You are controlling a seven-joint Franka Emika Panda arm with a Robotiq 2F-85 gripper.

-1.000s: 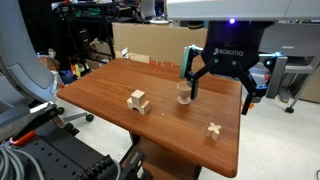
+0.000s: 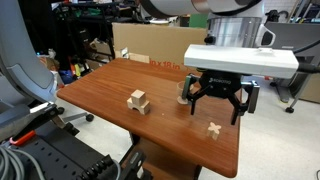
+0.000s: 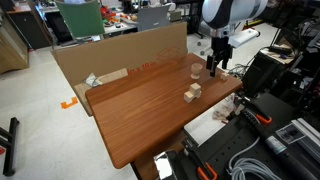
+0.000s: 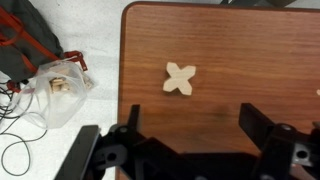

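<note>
A small X-shaped wooden piece (image 4: 179,79) lies flat on the brown table (image 4: 230,50), close to one edge. In the first exterior view the same wooden cross (image 2: 214,130) rests at the table's right end. Above the table my gripper (image 2: 215,118) points down, its fingers (image 2: 239,114) spread wide. Nothing is between them, and the cross is apart from both. From the wrist, the open fingertips (image 4: 133,117) frame bare table, with the cross just beyond the gap. Behind the left finger stands a light cup (image 2: 183,92), partly covered.
Several wooden blocks (image 2: 138,101) are stacked left of the gripper. A cardboard panel (image 3: 120,62) stands along the table's far side. A clear bag (image 4: 62,92) lies off the table past its edge. Much of the tabletop's left half is bare.
My gripper has shifted a little left and lower over the table's right end in the last second. It stays open. The cross and blocks have not moved.
</note>
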